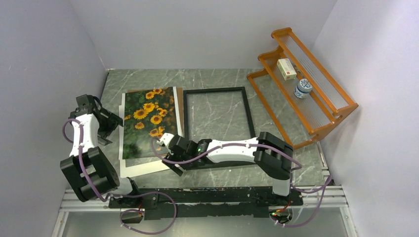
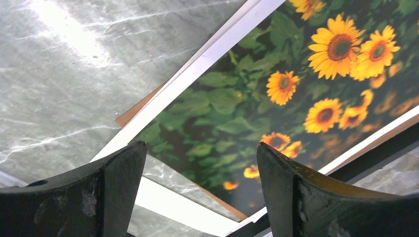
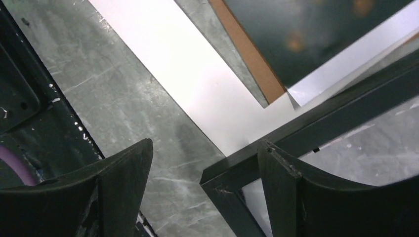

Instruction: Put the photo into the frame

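Observation:
The sunflower photo (image 1: 148,121) lies flat on the left of the table, set askew over a brown board (image 1: 180,106) and a white sheet (image 1: 141,170). To its right, the black frame (image 1: 215,90) lies empty on the table. At the photo's left edge, my left gripper has its fingers apart, with none of the stack visibly pinched between them. My right gripper is open above the frame's near left corner (image 3: 222,180), where the white sheet (image 3: 212,98) ends against the frame. Part of the frame's near side is hidden by the right arm in the top view.
A wooden shelf (image 1: 316,129) stands at the right, holding a small box (image 1: 286,69) and a blue-white jar (image 1: 303,88). The wall is close to the left arm. Bare table shows inside the frame and along the back.

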